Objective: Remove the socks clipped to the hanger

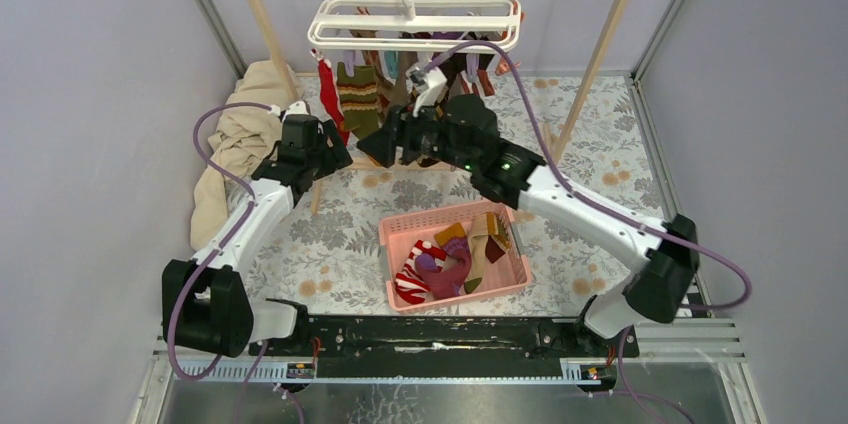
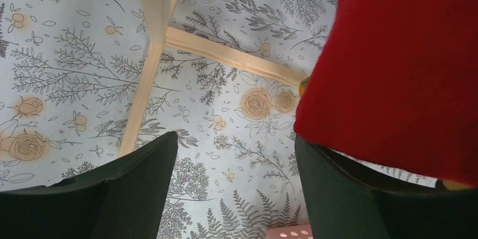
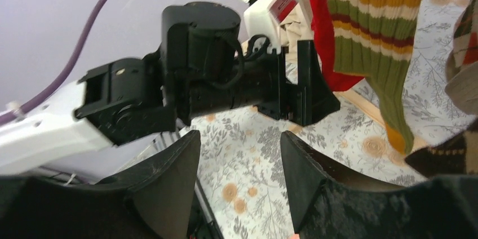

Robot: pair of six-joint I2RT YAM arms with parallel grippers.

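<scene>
Socks hang clipped from the white hanger [image 1: 415, 24]: a red one [image 2: 394, 64], large at the right of the left wrist view, a green striped one and brown ones further right. My left gripper [image 1: 335, 144] is open just left of and below the red sock, its fingertips empty. My right gripper [image 1: 390, 144] stands open in front of the hanging socks, near the green one's lower part, nothing seen between its fingers. Its arm hides part of the socks in the top view.
The pink basket [image 1: 390, 264] holds several socks on the patterned floor below. A beige cloth [image 1: 240, 144] lies at the left; the wooden rack's posts [image 1: 600, 49] stand on either side.
</scene>
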